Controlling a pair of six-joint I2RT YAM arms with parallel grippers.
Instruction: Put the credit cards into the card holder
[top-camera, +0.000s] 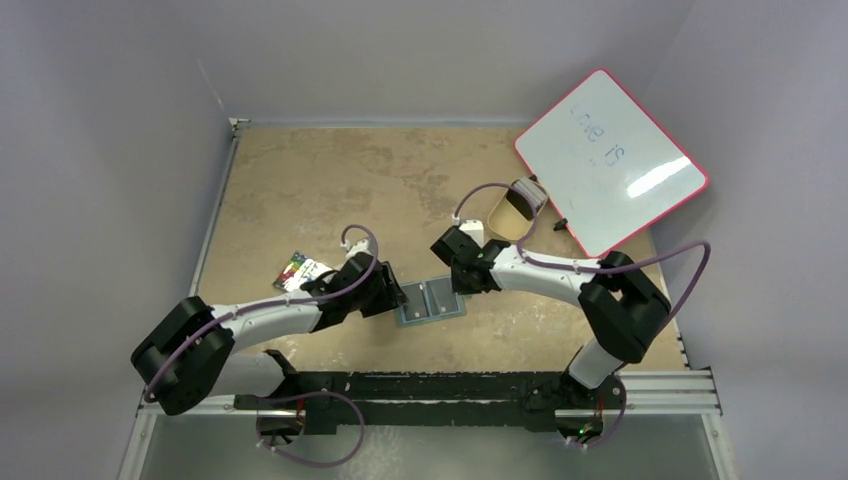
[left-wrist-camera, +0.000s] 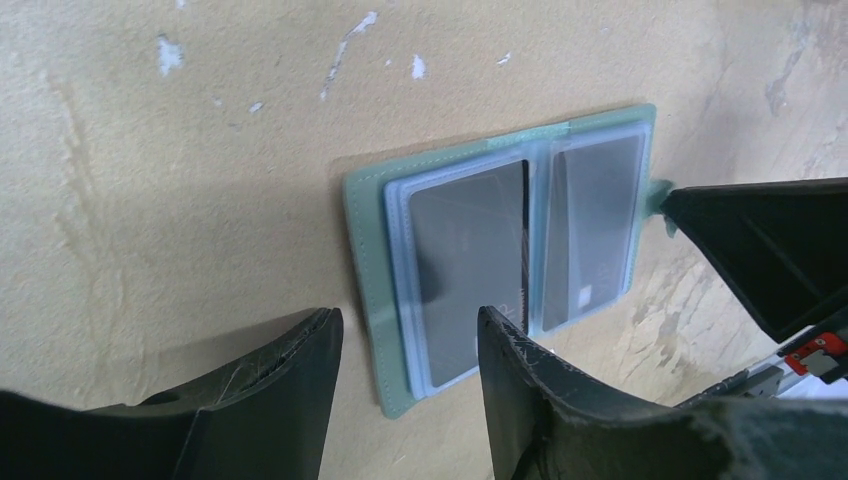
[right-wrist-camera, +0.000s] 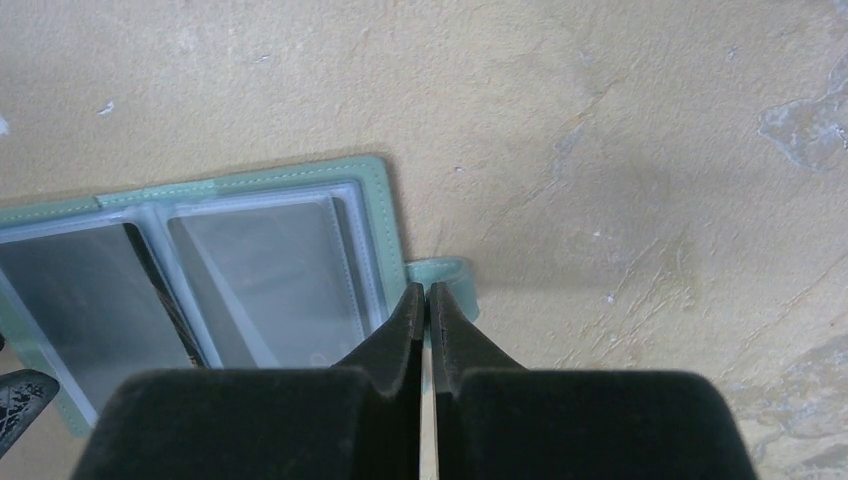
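Observation:
The teal card holder (top-camera: 418, 305) lies flat on the table between the grippers, with two clear-windowed pockets (left-wrist-camera: 465, 255). My left gripper is open above its left end, nothing between the fingers. My right gripper is shut at the teal strap (right-wrist-camera: 450, 273) on the holder's right edge; whether the strap is pinched cannot be made out. A colourful card-like item (top-camera: 297, 270) lies left of the left gripper, partly hidden by the arm.
A beige tray (top-camera: 505, 218) with grey items sits behind the right arm, beside a whiteboard (top-camera: 610, 160). The table's back-left area is clear. Walls border the table.

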